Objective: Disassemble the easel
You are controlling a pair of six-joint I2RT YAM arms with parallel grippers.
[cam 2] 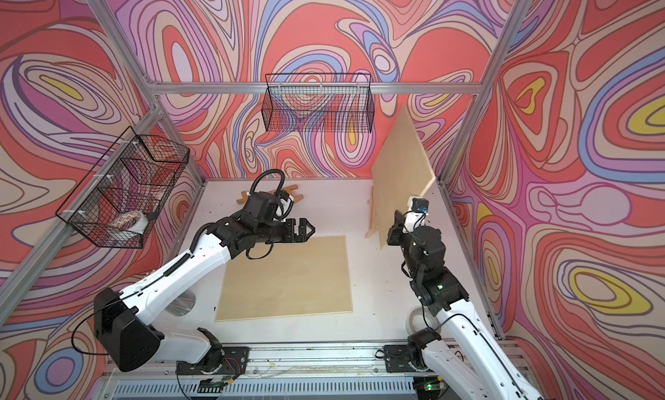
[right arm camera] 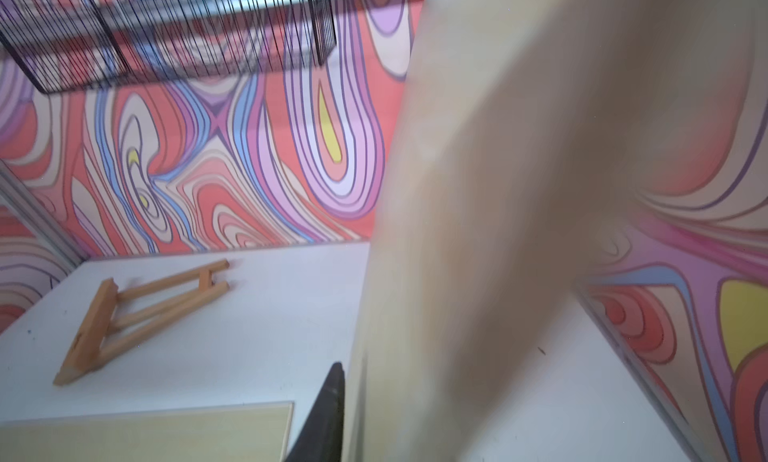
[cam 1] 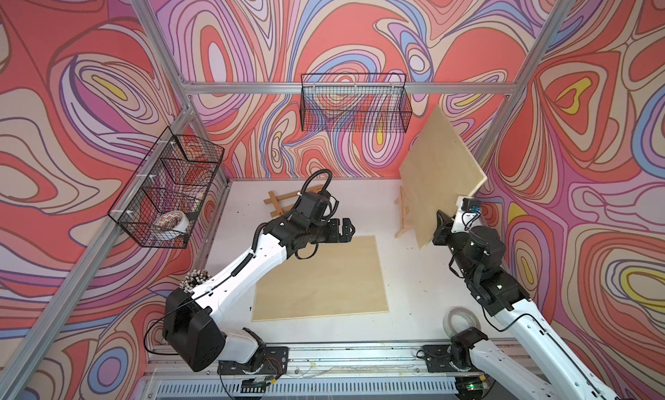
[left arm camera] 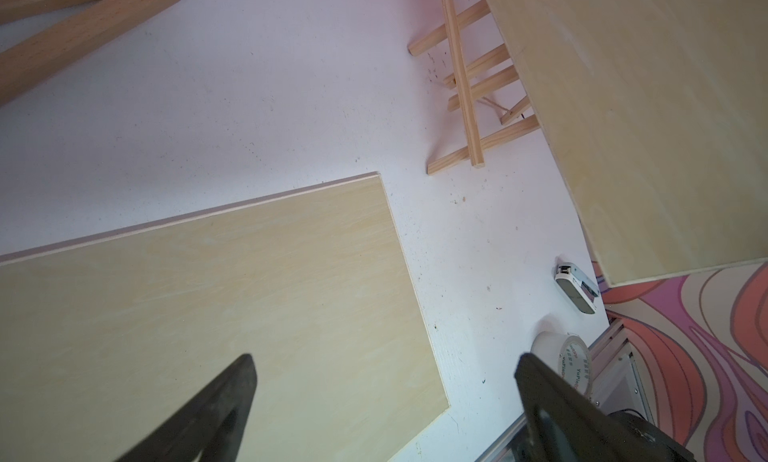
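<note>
A large pale board (cam 1: 437,181) stands tilted in the air at the right, with my right gripper (cam 1: 446,230) part open on its lower near edge. From the right wrist, the board is a blurred slab with one dark finger (right arm camera: 324,418) along its left side; the other finger is hidden. Light wooden easel bars (left arm camera: 468,86) sit on the table, partly behind the board. Brown wooden frame pieces (right arm camera: 152,318) lie at the back left. My left gripper is open above a flat board (left arm camera: 240,302), nothing between its fingers.
A stapler (left arm camera: 577,286) and a tape roll (left arm camera: 569,358) lie at the table's right side. Wire baskets hang on the back rail (cam 1: 355,105) and on the left (cam 1: 166,192). Bare white table (cam 1: 356,199) shows between the frame pieces and the raised board.
</note>
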